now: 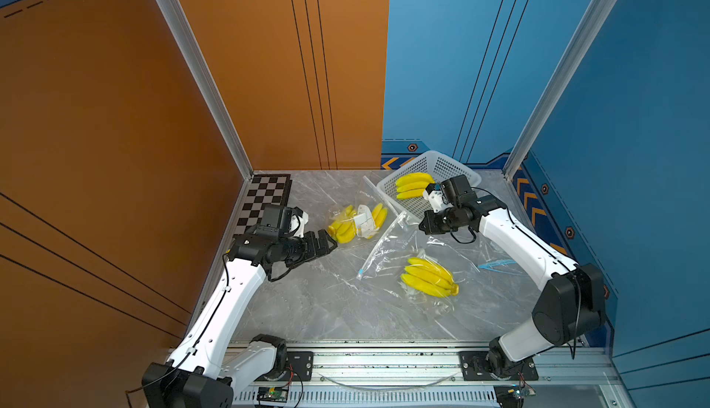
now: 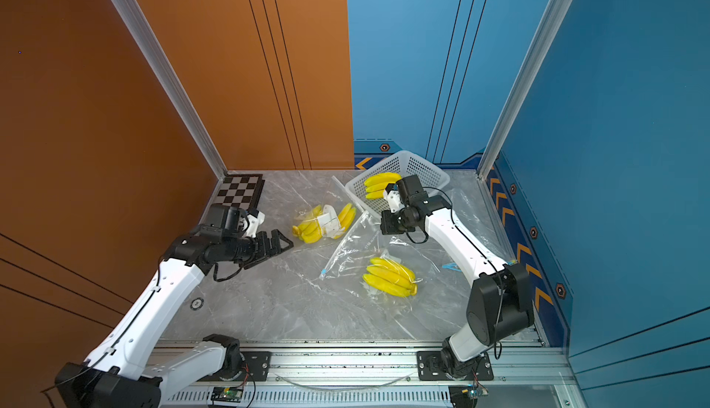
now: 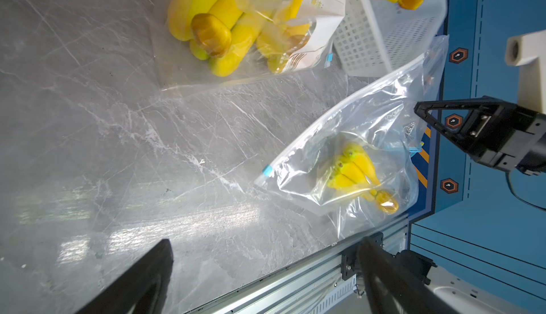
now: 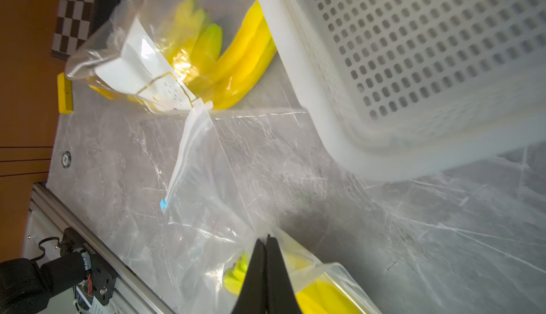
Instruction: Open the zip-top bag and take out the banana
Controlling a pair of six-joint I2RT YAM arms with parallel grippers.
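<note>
In the top left view, a clear zip top bag is stretched up from the table, a bunch of yellow bananas in its lower part. My right gripper is shut on the bag's film, above the bananas. In the right wrist view the film gathers at the shut fingertips, and bananas show below. The zip edge with its blue end slants upward in the left wrist view. My left gripper stands open and empty, left of this bag.
A white perforated basket holding more bananas stands at the back, close behind my right gripper. Another bag of bananas lies left of it. The front left of the table is clear.
</note>
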